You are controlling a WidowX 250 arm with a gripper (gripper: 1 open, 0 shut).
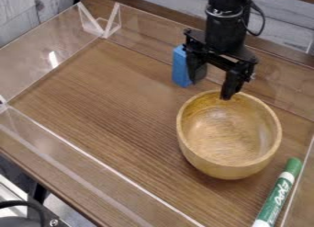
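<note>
The black gripper (218, 73) hangs at the upper middle, its fingers spread open, just above the back rim of an empty tan bowl (229, 146). A blue block (182, 67) stands just left of the gripper, partly hidden behind it. A green-and-white tube (277, 194) lies to the right of the bowl, near the bottom right corner.
The wooden table (98, 111) is bare on its left side. Clear plastic pieces stand at the upper left corner and along the left edge. A black cable shows at the bottom left.
</note>
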